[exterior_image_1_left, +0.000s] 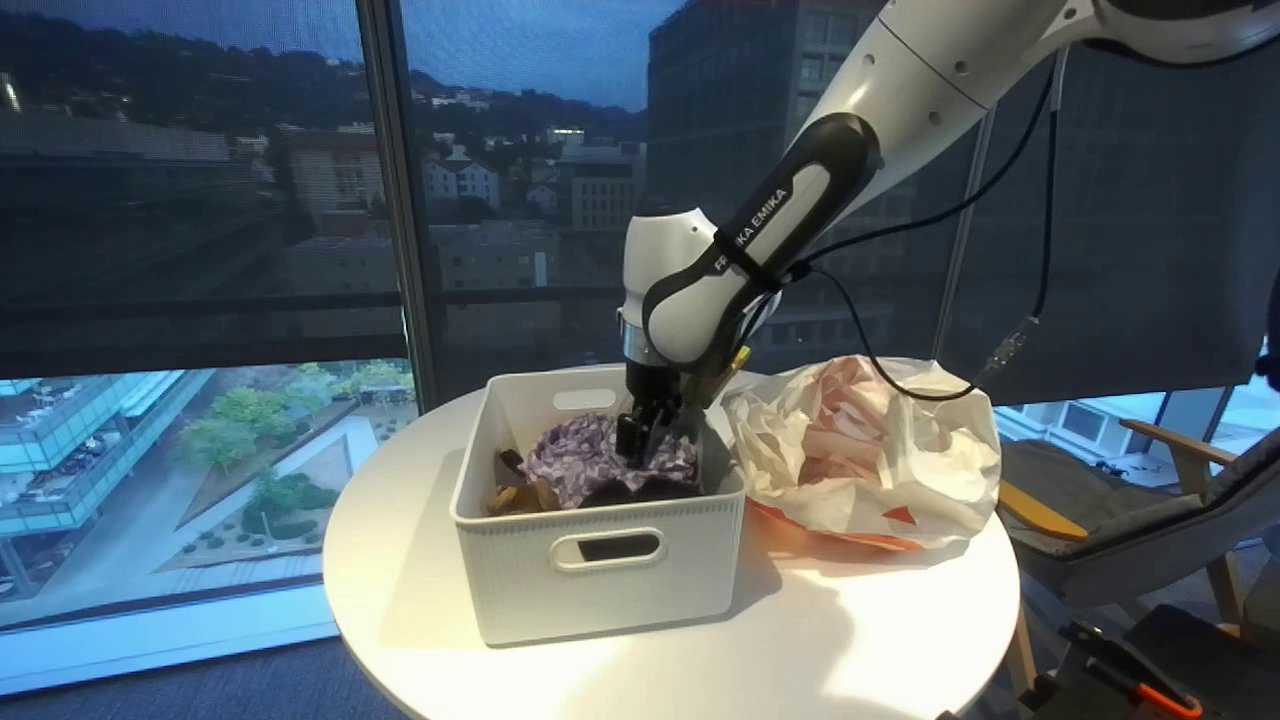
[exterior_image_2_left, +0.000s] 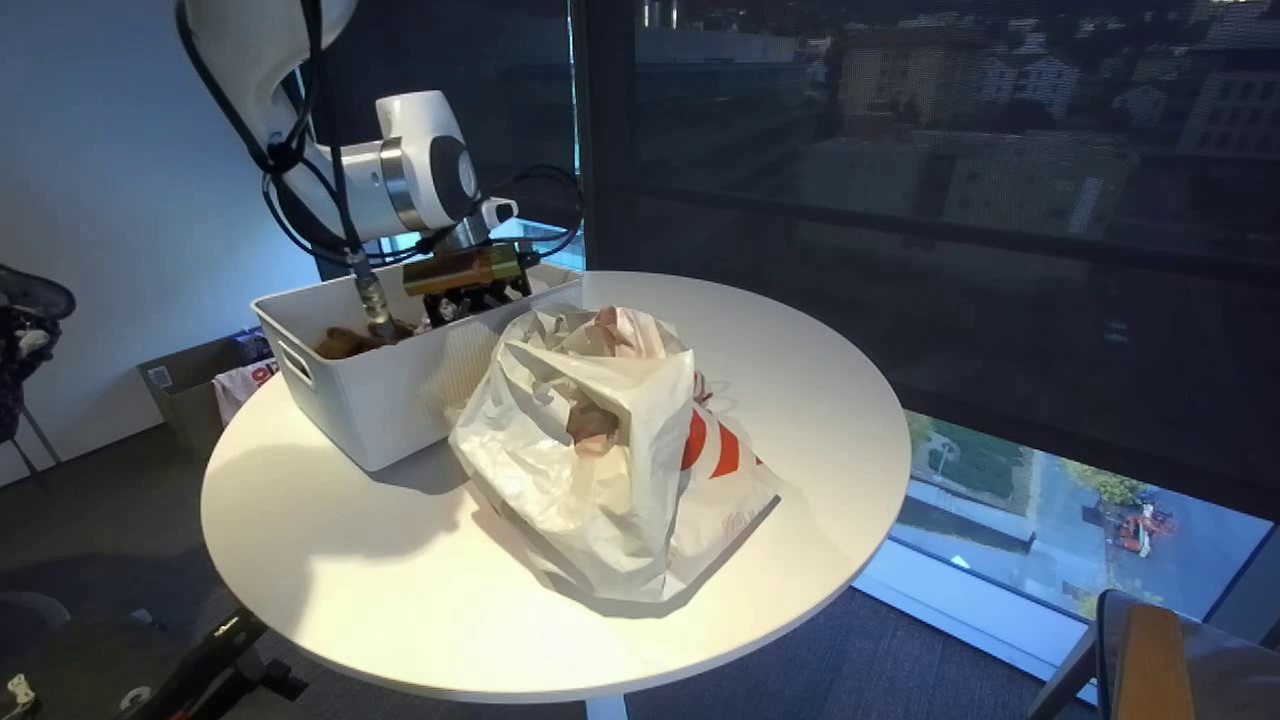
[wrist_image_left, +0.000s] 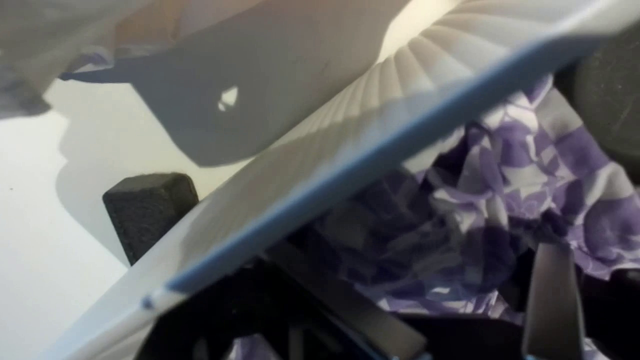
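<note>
A crumpled purple-and-white checked cloth (exterior_image_1_left: 584, 456) lies in the white bin (exterior_image_1_left: 600, 606) on the round table. My gripper (exterior_image_1_left: 644, 450) reaches down into the bin at the cloth's right side. In the wrist view the gripper stands open, its fingers (wrist_image_left: 555, 303) apart and low against the folds of the cloth (wrist_image_left: 480, 210). The bin's wall (wrist_image_left: 336, 162) cuts diagonally across that view, close beside one finger. From the second exterior side, the bin wall hides the fingertips.
A white plastic bag (exterior_image_1_left: 924, 456) with orange-red marks sits right of the bin. Brown stuff (exterior_image_1_left: 524, 498) lies in the bin's near left corner. The table's front (exterior_image_1_left: 672, 684) is clear. In the wrist view a dark block (wrist_image_left: 150, 210) shows outside the bin wall.
</note>
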